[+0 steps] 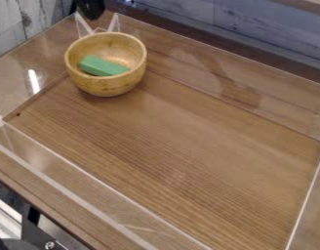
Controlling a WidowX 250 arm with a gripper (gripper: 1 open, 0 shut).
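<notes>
A yellow round bowl (121,80) stands at the back left of the wooden table, with a green block (102,66) lying inside it. My dark gripper (90,18) is at the top edge of the view, above and behind the bowl, mostly out of frame; its fingers are too small and cut off to tell how they stand.
The wooden table (189,156) is bare to the right of and in front of the bowl. A grey wall runs along the back, and pale edges border the left and right sides.
</notes>
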